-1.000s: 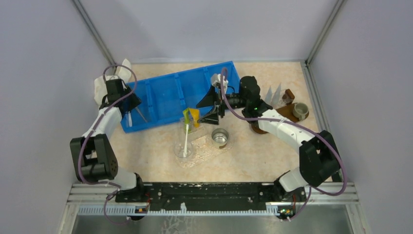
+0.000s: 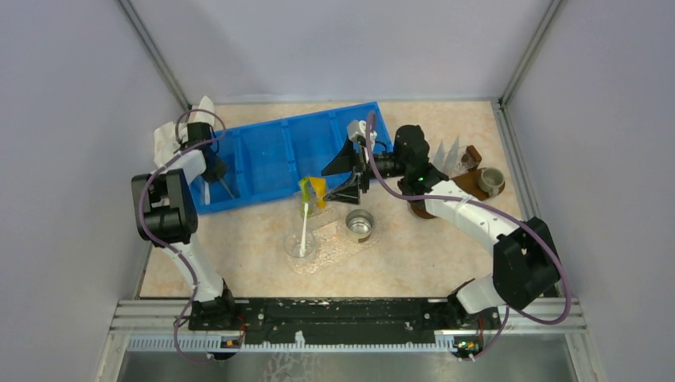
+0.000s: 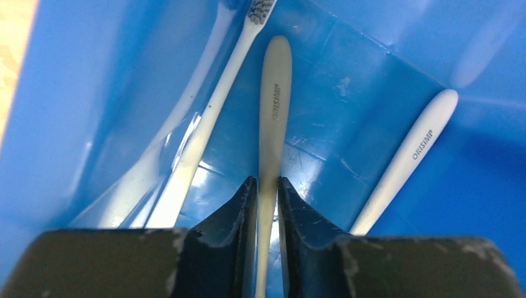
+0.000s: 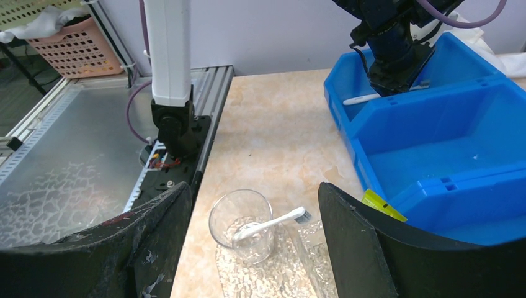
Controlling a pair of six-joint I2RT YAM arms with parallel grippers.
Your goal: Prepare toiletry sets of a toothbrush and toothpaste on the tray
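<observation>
In the leftmost compartment of the blue tray (image 2: 271, 163), my left gripper straddles the middle toothbrush (image 3: 274, 93), its fingertips close around the handle; whether they grip it is unclear. Two more toothbrushes lie beside it, one on the left (image 3: 205, 124) and one on the right (image 3: 422, 143). A white toothbrush (image 4: 267, 225) stands leaning in a clear glass (image 2: 293, 248), near green (image 2: 305, 187) and yellow (image 2: 317, 186) tube-like items. My right gripper (image 2: 342, 181) is open above that area, nothing between its fingers.
A steel cup (image 2: 359, 225) sits on the clear mat. A wooden board (image 2: 477, 181) with a mug (image 2: 492, 181) is at the right. White cloths (image 2: 165, 139) lie beyond the tray's left end. The front tabletop has free room.
My left arm has extended farther over the tray's left compartment, its elbow shifting away from the front edge. The right arm is almost unchanged.
</observation>
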